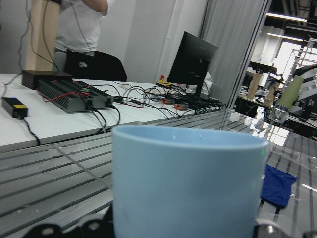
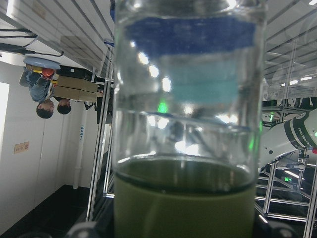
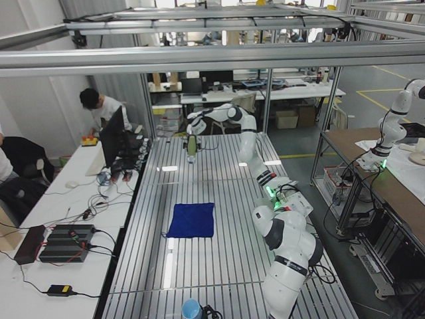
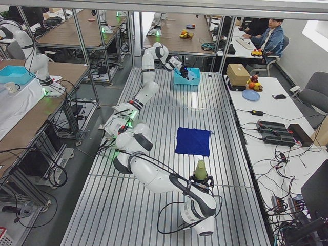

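Observation:
A light blue cup (image 3: pixel 191 308) (image 1: pixel 183 178) is at the bottom of the camera left view, in my left gripper (image 3: pixel 207 311), which is shut on it. My right gripper (image 4: pixel 201 179) is shut on a clear bottle (image 4: pixel 201 166) (image 2: pixel 185 193) with a solid green part uppermost, raised at the other end of the bench. A dark blue cloth (image 3: pixel 191 220) (image 4: pixel 192 141) lies on the slatted metal bench between them.
A light blue bin (image 4: pixel 186 81) stands at the left arm's end of the bench. Desks with electronics (image 3: pixel 66 242) and monitors run along one side. Bare bench (image 3: pixel 206 259) surrounds the cloth.

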